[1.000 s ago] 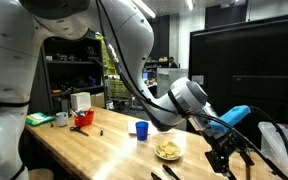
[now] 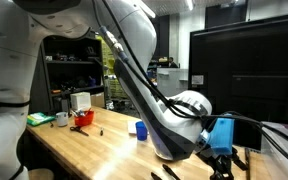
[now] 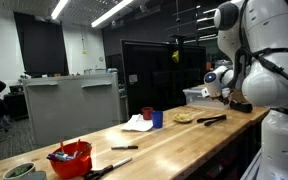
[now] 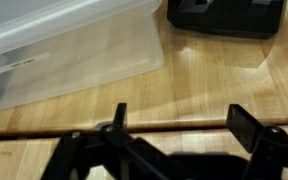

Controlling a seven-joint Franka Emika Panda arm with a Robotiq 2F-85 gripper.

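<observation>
In the wrist view my gripper is open, with nothing between its black fingers. Below them runs a dark gap between two parts of the wooden tabletop. A clear plastic container lies beyond the fingers at the upper left, and a black object sits at the top right. Exterior view 1 has the gripper low at the table's right side, under the blue wrist part; its fingers are hard to make out there.
A blue cup stands farther along the table near a plate of yellow food. Dark-handled utensils lie closer to the arm. A red basket stands at the other end, with scissors, pens and white paper on the table between.
The arm has bent lower, and its blue wrist part has come down and slightly left in exterior view 1. The arm now covers most of the yellow food plate.
</observation>
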